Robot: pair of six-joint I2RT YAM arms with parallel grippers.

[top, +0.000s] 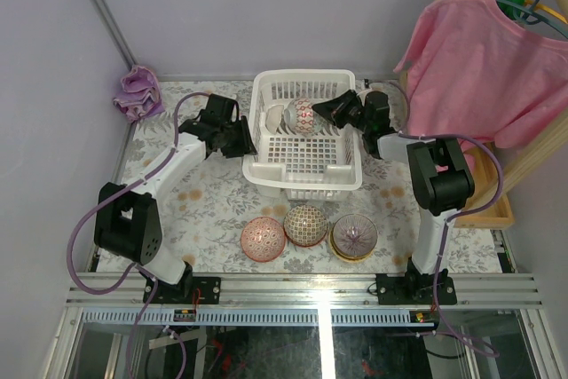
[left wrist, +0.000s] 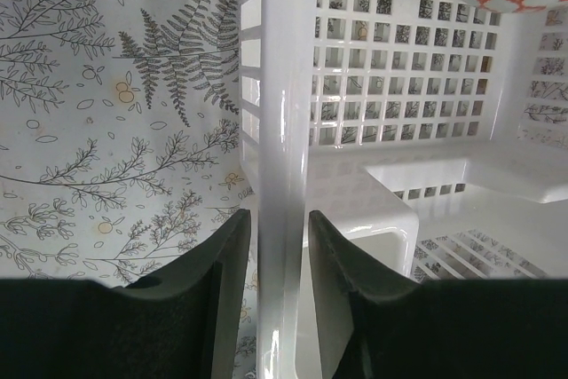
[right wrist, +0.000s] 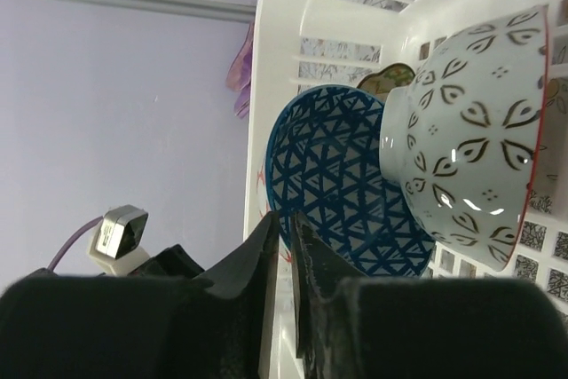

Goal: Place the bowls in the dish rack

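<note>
The white dish rack [top: 302, 166] holds a red-patterned bowl [top: 300, 116]. In the right wrist view, a blue-patterned bowl [right wrist: 337, 157] and a white patterned bowl [right wrist: 470, 139] rest on their sides in it. My left gripper is open, fingers either side of the rack's left rim. My right gripper reaches over the rack to the blue bowl's rim, fingertips slightly apart; whether they touch it is unclear. Outside the rack, at the front, lie a red bowl [top: 263, 239], a checked bowl [top: 305, 224] and stacked bowls [top: 353, 235].
A pink shirt [top: 488, 68] hangs at the right above a wooden crate [top: 497, 219]. Purple cloth [top: 138, 93] sits at the back left. Patterned counter is clear left of the front bowls.
</note>
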